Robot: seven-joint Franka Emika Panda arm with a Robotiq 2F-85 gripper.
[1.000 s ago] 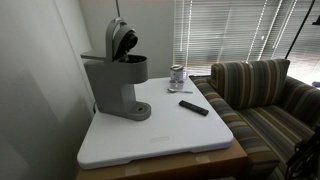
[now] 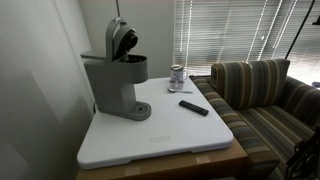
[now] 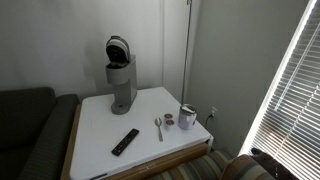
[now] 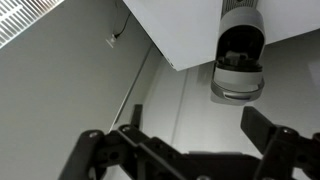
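A grey coffee maker (image 2: 118,85) stands upright on the white table (image 2: 160,135), its lid (image 3: 118,47) raised. My wrist view looks toward its open top (image 4: 238,60). There my gripper is open, its dark fingers spread wide with nothing between them. Clear space separates the fingers from the machine. A light mug or can (image 3: 187,117) stands near the table's edge, with two small round pods (image 3: 169,120) and a spoon (image 3: 158,129) beside it. Closer to the front lies a black remote (image 3: 125,142).
A striped armchair (image 2: 250,85) adjoins the table on one side, and a plain wall (image 2: 40,90) rises on the other. Window blinds (image 2: 230,35) hang behind. The front part of the tabletop is bare.
Nothing on the table has moved. Any shift of the dark shape at the right edge of exterior view 1 is too slight to make out clearly.
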